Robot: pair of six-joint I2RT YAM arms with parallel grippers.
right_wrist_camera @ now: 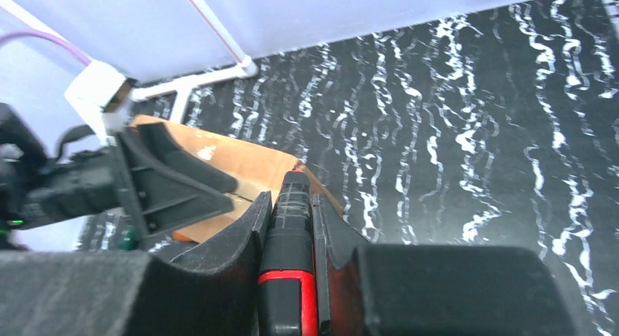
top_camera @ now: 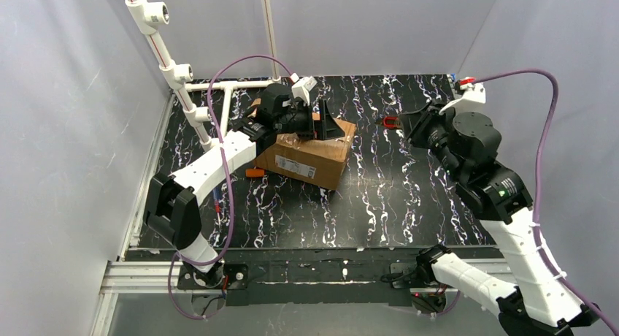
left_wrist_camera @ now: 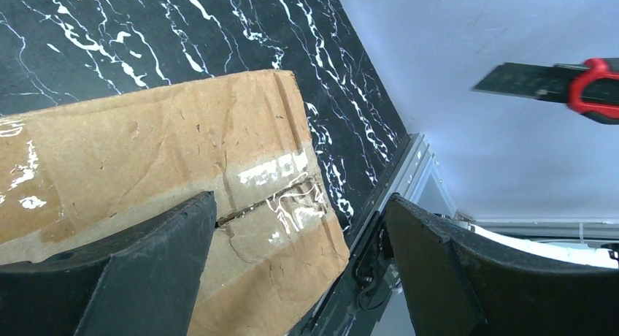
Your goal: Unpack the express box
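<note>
The cardboard box (top_camera: 305, 168) lies on the marble table with a label on its front. In the left wrist view its taped top shows a slit through the tape near the right end. My left gripper is open over that top, nothing held between its fingers. My right gripper is shut on a black-and-red box cutter (right_wrist_camera: 288, 270); in the top view it is right of the box, apart from it, and the cutter's blade (left_wrist_camera: 518, 80) points toward the box.
White pipe framework (top_camera: 226, 95) stands at the back left. An orange object (top_camera: 255, 172) lies by the box's front-left, and a slim tool (top_camera: 217, 203) lies further left. The table right of the box is clear.
</note>
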